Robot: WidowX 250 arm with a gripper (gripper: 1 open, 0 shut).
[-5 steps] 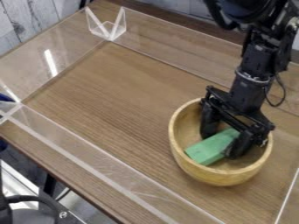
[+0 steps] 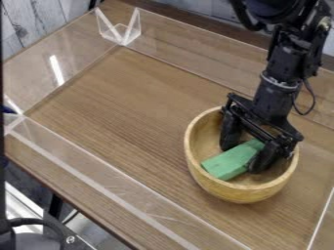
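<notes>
A tan wooden bowl (image 2: 236, 190) sits on the table's right side. Inside it lies a green block (image 2: 225, 165), partly covered by my black gripper (image 2: 255, 146), which reaches down from the upper right into the bowl with its fingers around or over the block's upper part. The fingers are dark and overlapping, so whether they touch the block cannot be told.
The wooden table (image 2: 104, 117) is mostly clear to the left. A clear angular holder (image 2: 119, 26) stands at the back left. Black hardware (image 2: 26, 234) is at the lower left corner.
My gripper has shifted slightly along with the bowl, and the green block now sits a little higher in the view. The bowl has barely moved.
</notes>
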